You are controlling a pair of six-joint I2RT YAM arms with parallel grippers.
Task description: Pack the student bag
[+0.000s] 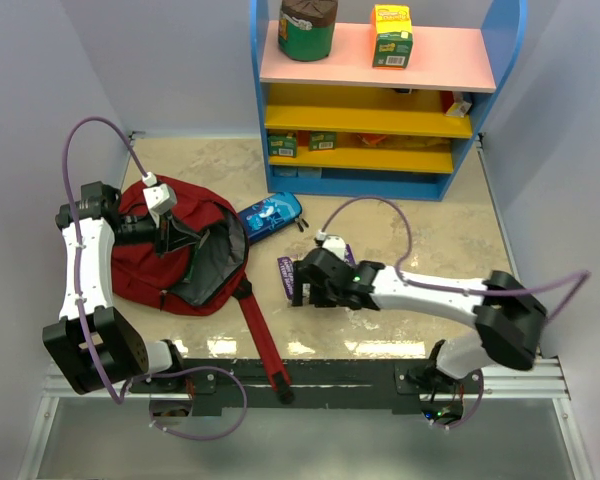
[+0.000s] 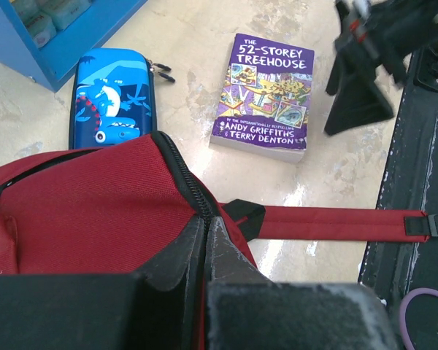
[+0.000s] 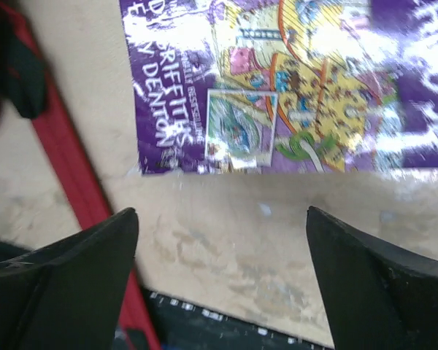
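Note:
The red backpack (image 1: 145, 255) lies on its side at the left, its grey inside showing. My left gripper (image 1: 197, 239) is shut at the edge of its mouth; in the left wrist view, the black zipper (image 2: 181, 171) runs into the closed fingertips. A purple paperback book (image 2: 264, 91) lies flat on the floor right of the bag. Over it in the top view is my right gripper (image 1: 302, 288), partly covering the book. Its fingers (image 3: 354, 251) stand wide apart in the right wrist view, only bare floor between them, with the book just beyond.
A blue dinosaur pencil case (image 1: 270, 215) lies between the bag and the shelf unit (image 1: 360, 184). The bag's red strap (image 1: 265, 335) stretches toward the front edge. Floor at right is free around the right arm. Boxes sit on the shelves.

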